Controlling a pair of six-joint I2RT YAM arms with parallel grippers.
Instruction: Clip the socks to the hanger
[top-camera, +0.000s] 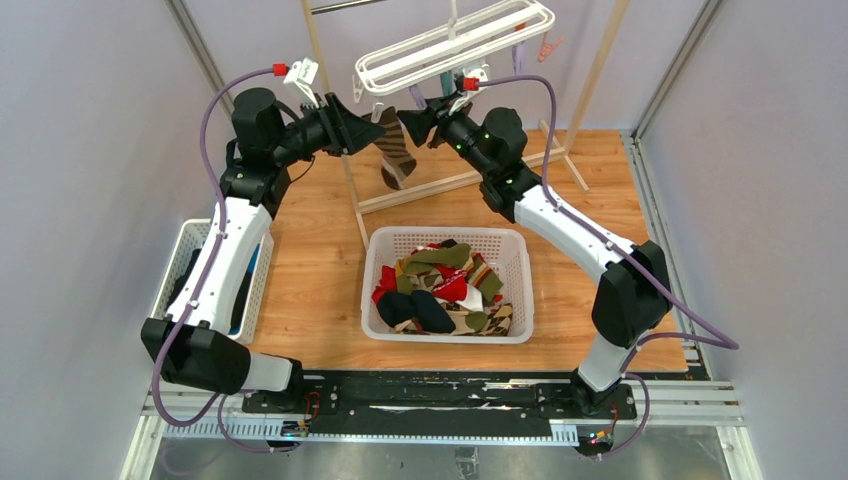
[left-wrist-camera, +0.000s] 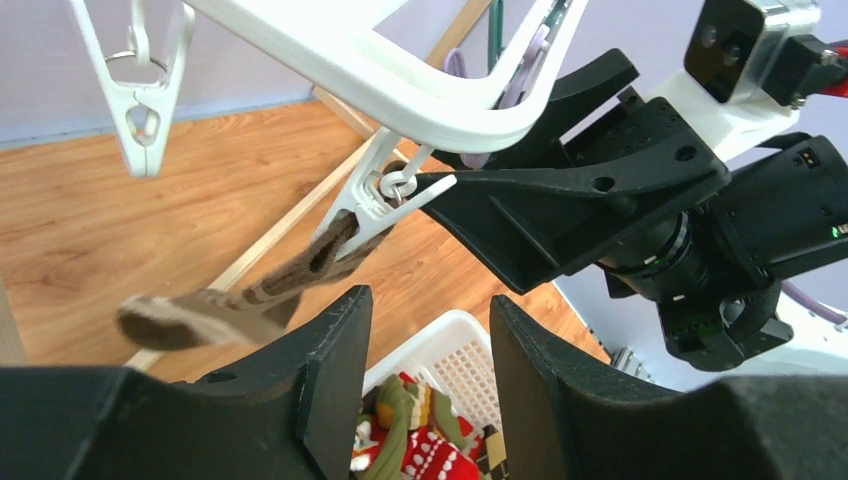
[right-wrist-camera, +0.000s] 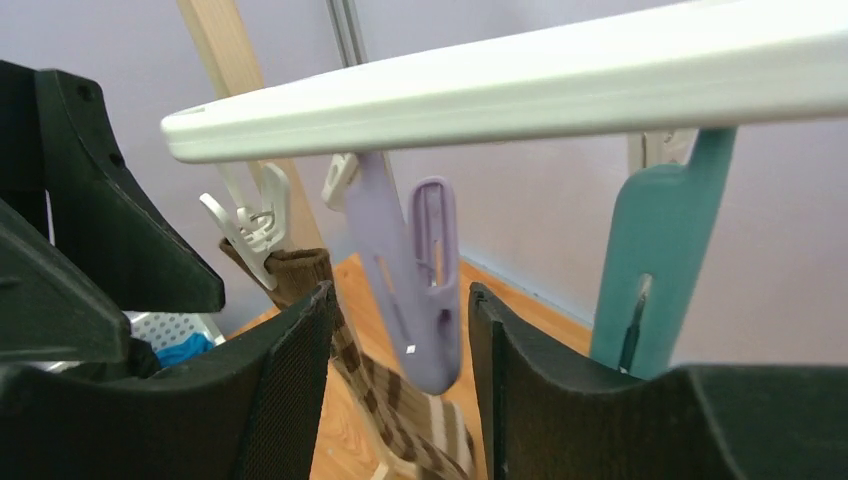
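Under the white hanger (top-camera: 455, 45) a brown striped sock (top-camera: 397, 150) hangs from a white clip (left-wrist-camera: 370, 190) at the near left corner. In the top view my left gripper (top-camera: 378, 128) is left of that sock, its fingers part open. Nothing lies between its fingers in the left wrist view. Just right of the sock is my right gripper (top-camera: 412, 125), also part open. A purple clip (right-wrist-camera: 430, 350) shows between its fingers in the right wrist view, without a visible grip. A teal clip (right-wrist-camera: 655, 260) hangs beside it.
A white basket (top-camera: 376, 318) full of mixed socks stands on the wooden floor. Another white basket (top-camera: 192, 232) sits partly under the left arm. The wooden stand's lower bar (top-camera: 437, 187) crosses behind the sock. Another empty white clip (left-wrist-camera: 145, 110) hangs nearby.
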